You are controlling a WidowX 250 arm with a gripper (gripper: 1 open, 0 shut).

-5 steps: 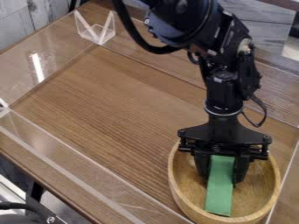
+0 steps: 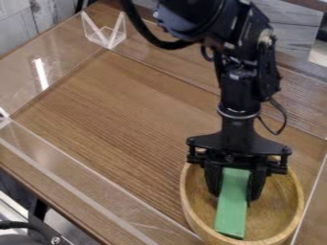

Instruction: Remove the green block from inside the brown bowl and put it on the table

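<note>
In the camera view, the green block (image 2: 231, 212) is inside the brown bowl (image 2: 289, 220) at the lower right, its long side running toward the bowl's near rim. My black gripper (image 2: 238, 189) points down into the bowl, over the block's far end. Dark fingers stand on either side of that end and cover part of it. Whether they press on the block cannot be made out, nor whether its underside touches the bowl.
Bare wooden table (image 2: 121, 120) lies open to the left of the bowl. A clear plastic holder (image 2: 105, 32) stands at the far left. Cables (image 2: 26, 228) and dark gear sit past the table's near-left edge.
The gripper has shifted slightly to the left, and the green block has moved left along with it. The bowl has slid left by a smaller amount.
</note>
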